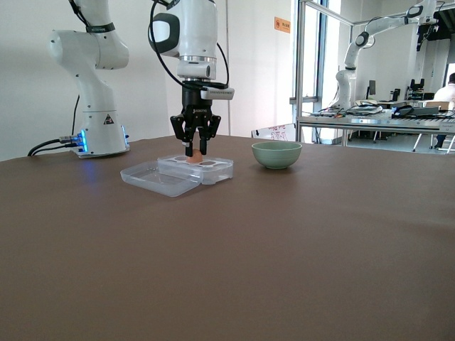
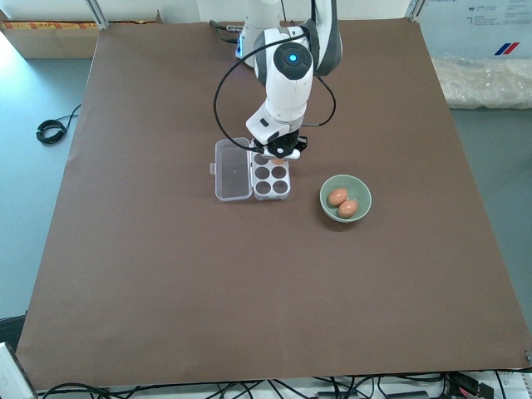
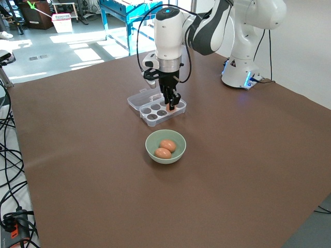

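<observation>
A clear plastic egg box (image 2: 271, 184) lies open, its lid (image 2: 233, 170) flat beside the six-cup tray. My black gripper (image 1: 195, 145) is lowered over the tray, its fingers around an egg (image 1: 194, 158) sitting in one cup; whether they grip it is hard to tell. In the right view the fingers hide part of that egg (image 3: 169, 107). A pale green bowl (image 3: 165, 133) stands nearby, holding two brown eggs (image 3: 167, 145).
The brown table (image 2: 266, 283) is clear around the box and bowl, with wide free space in front. The white arm base (image 1: 103, 135) stands behind, with cables. Cables also run along the table's edge.
</observation>
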